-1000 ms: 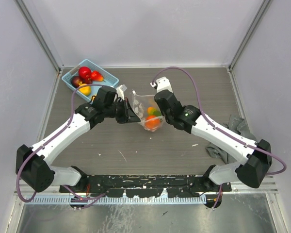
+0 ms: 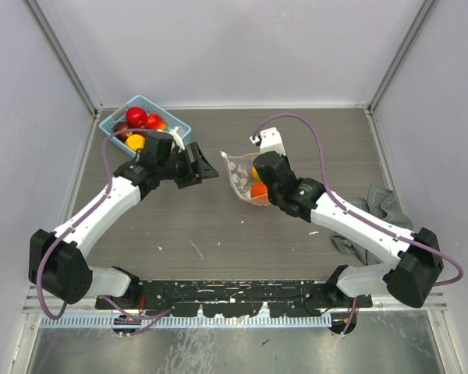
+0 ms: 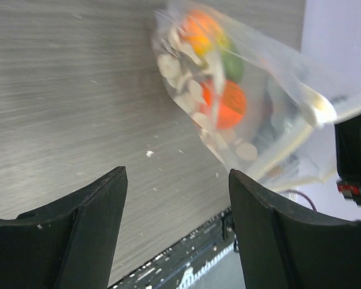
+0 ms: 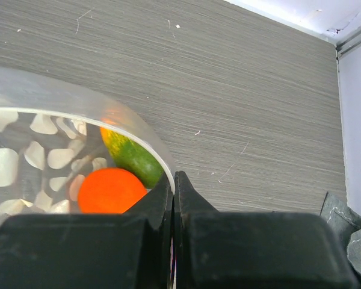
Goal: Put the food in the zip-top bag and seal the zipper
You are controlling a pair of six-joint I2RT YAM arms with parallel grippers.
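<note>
The clear zip top bag (image 2: 239, 173) stands near the middle of the table with its mouth raised. Through its film I see an orange-red food piece (image 4: 111, 191) and a green-and-yellow one (image 4: 132, 153). My right gripper is shut on the bag's rim, at its right side. Left of the bag, and apart from it, my left gripper (image 2: 206, 174) stands open; in the left wrist view bare table shows between its fingers. Whether the zipper track is pressed together anywhere I cannot tell.
A light blue basket (image 2: 179, 125) at the back left holds several pieces of food, such as a red one (image 2: 136, 116). A grey cloth (image 2: 381, 206) lies at the right edge. The front middle of the table is clear.
My left gripper was shut at the bag's left side; now it is open and has drawn back to the left. The right gripper and the bag's right rim shifted slightly right.
</note>
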